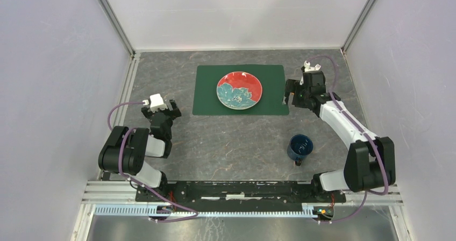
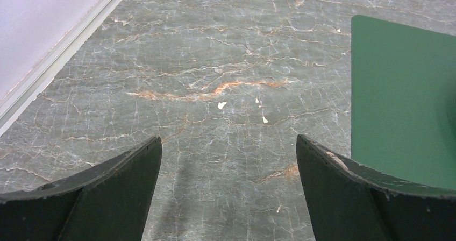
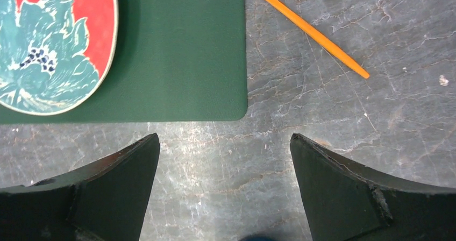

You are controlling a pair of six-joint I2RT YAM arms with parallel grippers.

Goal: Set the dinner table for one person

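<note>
A red plate with a teal flower [image 1: 239, 90] lies on the green placemat [image 1: 207, 93]. The dark blue mug [image 1: 300, 147] stands at the front right, handle toward the front. An orange utensil handle [image 3: 312, 31] slants from the mat's right edge onto the bare table; its other end is out of the right wrist view. Above that area hovers my right gripper [image 1: 313, 93], open and empty, hiding most of the utensil from above. Far to the left, my left gripper [image 1: 160, 109] is also open, with only bare tabletop [image 2: 231, 144] between its fingers.
A small white pronged shape [image 1: 318, 67] shows behind the right gripper; I cannot tell whether it is a utensil. Walls close in the left, right and back. Table between the mat and the front edge is clear left of the mug.
</note>
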